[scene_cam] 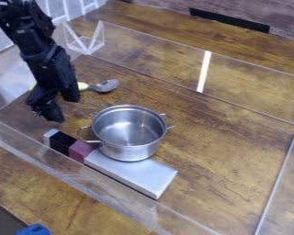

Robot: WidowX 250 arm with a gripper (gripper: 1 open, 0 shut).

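Observation:
My black gripper (58, 103) is lowered at the left, over a pale yellow elongated object (78, 86) that is mostly hidden behind it. Whether the fingers are open or shut on it is unclear. A grey spoon-like piece (106, 85) lies just right of that object. A steel pot (129, 128) with two side handles stands right of and below my gripper, on or against a silver plate (140, 174) with a dark maroon and black end.
Clear plastic walls (285, 174) border the wooden work area (223, 128). The right and back parts of the wood are free. A blue object (33, 229) sits outside at the bottom left.

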